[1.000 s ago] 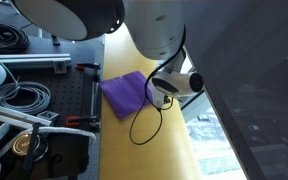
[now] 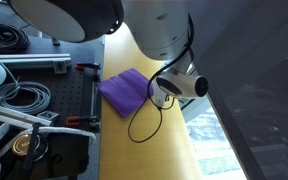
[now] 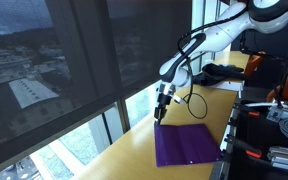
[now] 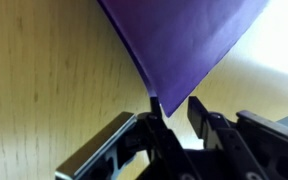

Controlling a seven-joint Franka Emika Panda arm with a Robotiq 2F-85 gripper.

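Note:
A purple cloth lies flat on the wooden table; in exterior view 2 the cloth shows whole, roughly square. My gripper is low at the corner of it nearest the window. Seen from the wrist, the corner of the cloth reaches between the fingertips of my gripper. The fingers stand a little apart, so the fingers are partly open. Whether the fingers touch the fabric cannot be made out. In exterior view 1 the fingertips are small and partly hidden by the arm.
A black perforated board with coiled cables and metal rails stands along the table's side. A loose black cable loops beside the arm. Windows with a dark blind border the other side. Bare wooden table lies in front of the cloth.
The arm and gripper body have shifted slightly to the right in exterior view 1, and the cable has moved with them. The cloth looks unmoved.

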